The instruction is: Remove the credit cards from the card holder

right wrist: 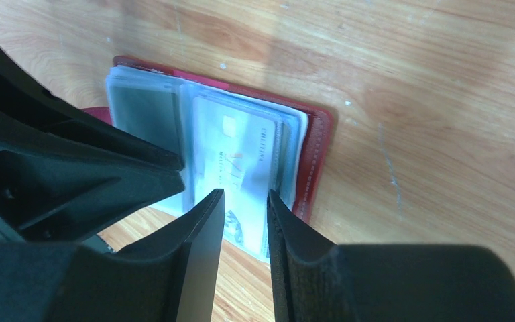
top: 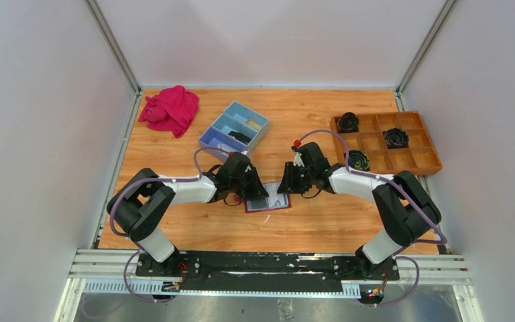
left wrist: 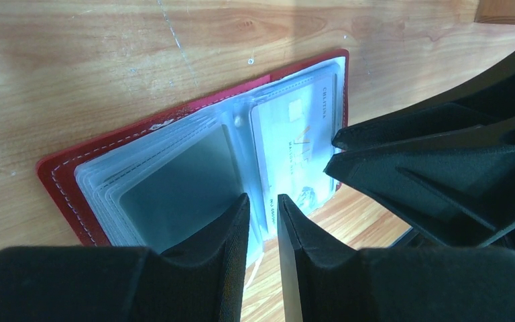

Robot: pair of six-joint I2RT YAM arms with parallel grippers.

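Note:
The dark red card holder (top: pixel 267 210) lies spread open on the table, its clear sleeves facing up. A pale card sits in the right-hand sleeves, also visible as the card (right wrist: pixel 238 144) in the right wrist view. The left-hand sleeve (left wrist: pixel 181 181) looks grey and shows no card face. My left gripper is slightly open over the middle fold, with nothing seen between its fingers. Over the card's outer edge stands my right gripper, part open; its tips are close to the sleeve edges, and whether they touch cannot be told.
Behind the left arm stands a blue-grey divided box (top: pixel 245 114) with small items inside. A pink cloth (top: pixel 171 109) lies back left, and a wooden tray (top: pixel 402 154) with dark coils back right. The front of the table is mostly clear.

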